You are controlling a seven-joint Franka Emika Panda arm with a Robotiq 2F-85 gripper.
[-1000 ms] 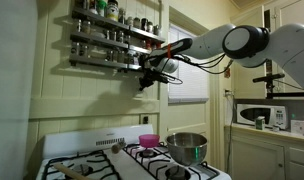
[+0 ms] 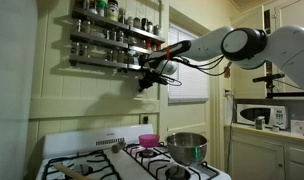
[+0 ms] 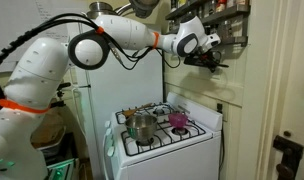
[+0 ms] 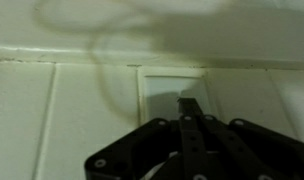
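Observation:
High on the panelled wall, beside the spice shelves, my gripper (image 2: 143, 88) points at the wall at the end of the outstretched arm. In the wrist view its black fingers (image 4: 187, 110) are together and shut, with nothing showing between them. Right behind the fingertips is a pale rectangular plate (image 4: 162, 90) on the cream wall, partly covered by the gripper. Whether the fingertips touch the plate I cannot tell. Exterior view 2 shows the gripper (image 3: 214, 66) small and dark against the wall.
Shelves of jars (image 2: 107, 45) hang close to the gripper. Below stands a white stove (image 3: 157, 155) with a metal pot (image 2: 187, 148) and a pink bowl (image 2: 148, 140) on it. A microwave (image 2: 260, 115) sits on the right counter.
The arm has shifted very slightly near the wall. The stove, pot and bowl have stayed where they were.

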